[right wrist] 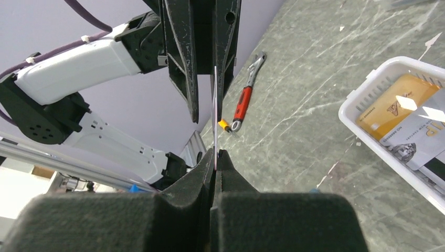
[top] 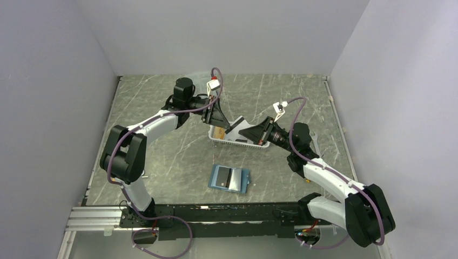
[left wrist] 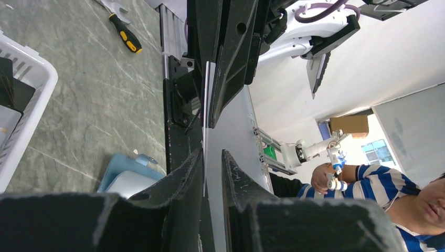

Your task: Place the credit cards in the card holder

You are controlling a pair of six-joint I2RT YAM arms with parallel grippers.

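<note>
A white card with a black stripe (top: 236, 125) is held above the white basket (top: 237, 143), between both arms. Edge-on in the right wrist view, the card (right wrist: 215, 126) has its end in my right gripper, which is shut on it. My left gripper is part open: its fingers stand apart, with the card (left wrist: 204, 173) lying along the inner side of one finger, unclamped. Nearer the table's front lies the blue card holder (top: 246, 186), with a dark part and a silvery part on top; the left wrist view shows only its corner.
Other cards (right wrist: 401, 102) lie inside the basket. A red-handled wrench (right wrist: 243, 102) rests on the table on the left arm's side, and a yellow-black-handled tool (left wrist: 125, 32) on the right arm's side. Bare table separates basket and holder.
</note>
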